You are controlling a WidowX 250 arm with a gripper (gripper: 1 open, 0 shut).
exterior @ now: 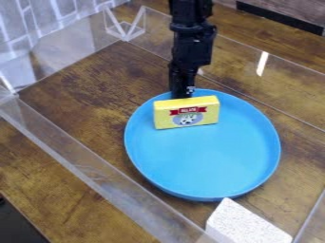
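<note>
A black gripper [183,85] comes down from the top centre, its tip low at the back rim of a round blue plate [203,157]. Whether its fingers are apart is hard to make out. A yellow box [187,111] with a red label and a cow picture lies on the rear part of the plate, just in front of the gripper.
Bare wooden table [83,104] lies left and behind the plate. A clear plastic wall runs along the left side. A white block [245,225] sits at the front right.
</note>
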